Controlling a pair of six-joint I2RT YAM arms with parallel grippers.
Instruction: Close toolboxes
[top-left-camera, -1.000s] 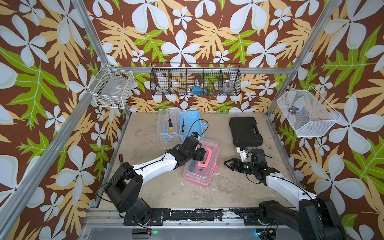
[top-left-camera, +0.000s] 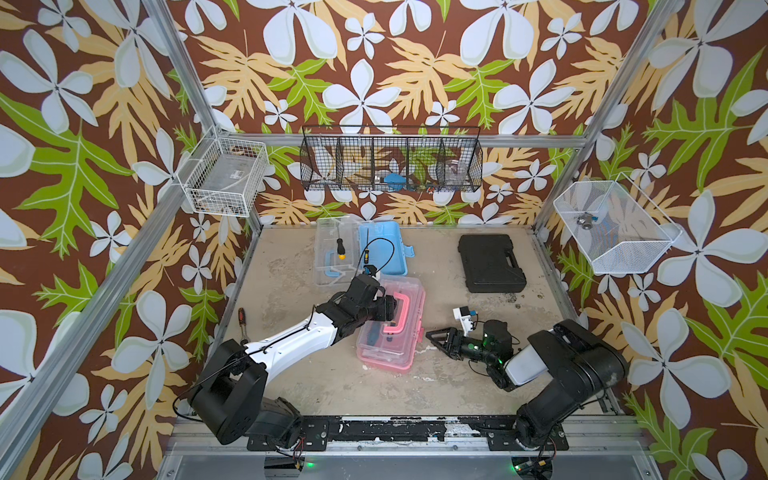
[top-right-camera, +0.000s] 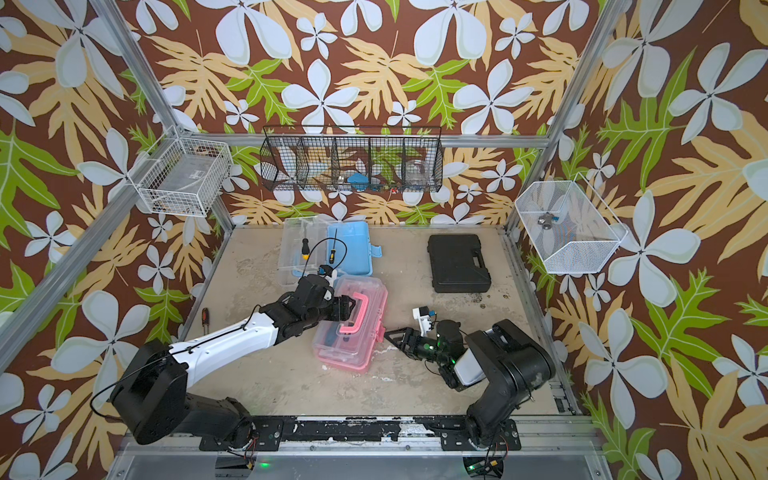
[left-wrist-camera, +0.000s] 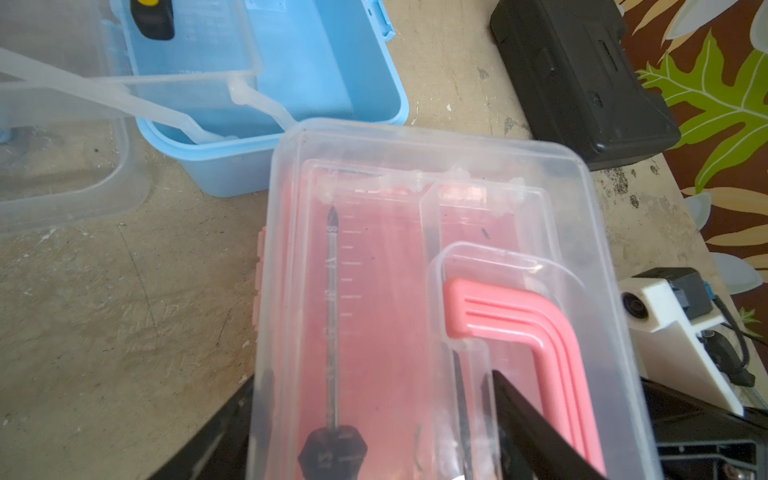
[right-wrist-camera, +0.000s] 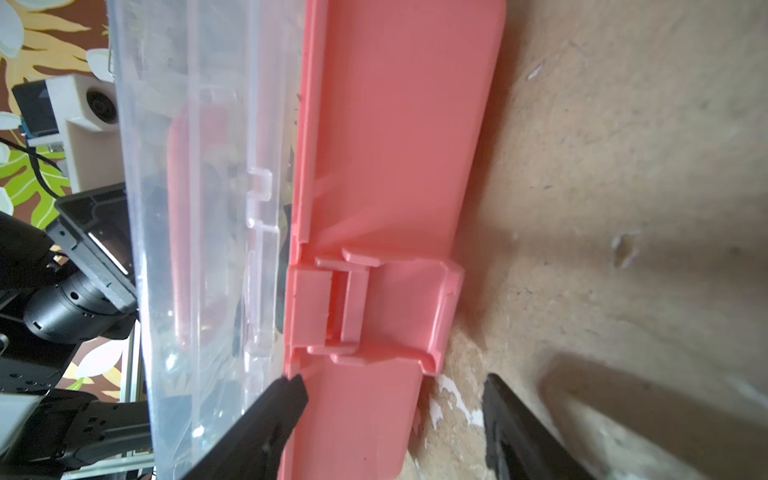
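Note:
The pink toolbox (top-left-camera: 389, 352) lies on the table in front of my arms, its clear lid (left-wrist-camera: 376, 240) lowered over the base. Part of that lid sits between the fingers of my left gripper (top-left-camera: 390, 308), which is shut on it beside the pink handle (left-wrist-camera: 520, 312). On the right-hand side, the pink latch (right-wrist-camera: 404, 308) hangs outward, unhooked from the lid's catch (right-wrist-camera: 260, 212). My right gripper is open just in front of the latch, nothing between its fingers. A blue toolbox (top-right-camera: 349, 240) stands open behind, its clear lid (top-left-camera: 324, 268) folded left.
A closed black case (top-left-camera: 490, 264) occupies the back right. Two screwdrivers lie in the blue toolbox and its lid, and a red-handled screwdriver (top-left-camera: 241, 317) lies at the left edge. Wire baskets hang above the table. Its front right is mostly free.
The pink toolbox has shifted slightly left together with my left gripper. My right gripper has come left and forward, close to the toolbox's latch.

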